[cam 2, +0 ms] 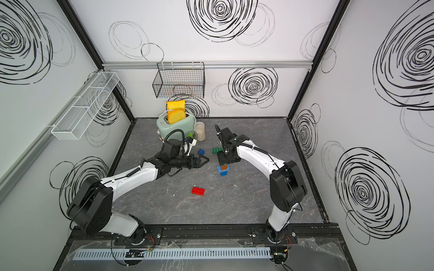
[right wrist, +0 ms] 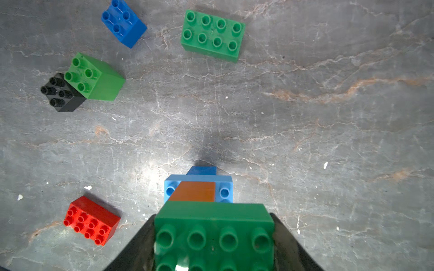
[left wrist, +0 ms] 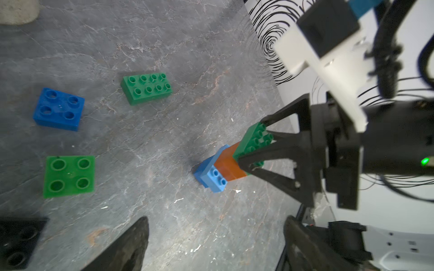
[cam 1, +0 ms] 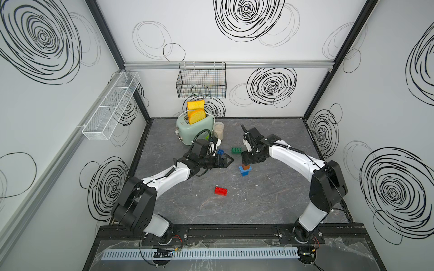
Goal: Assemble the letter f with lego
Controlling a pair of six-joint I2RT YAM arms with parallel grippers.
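Note:
A stack stands on the table: blue pieces (left wrist: 212, 174) at the bottom, an orange block (left wrist: 228, 163) above them and a dark green brick (right wrist: 214, 221) at the top. My right gripper is shut on this green brick, a finger on either side; it appears to rest on the orange block. To the left of the stack my left gripper (cam 1: 229, 161) is open, its fingers (left wrist: 124, 248) wide apart over bare table in its wrist view. Loose bricks lie around: a red one (right wrist: 92, 220), another dark green one (right wrist: 212, 36), a blue one (right wrist: 124, 23), a bright green one (right wrist: 95, 79) and a black one (right wrist: 62, 94).
Behind my left arm a mint toaster (cam 1: 195, 128) with yellow slices stands beside a pale cup (cam 1: 218, 129). A black wire basket (cam 1: 201, 83) hangs on the back wall. The table's front right is free.

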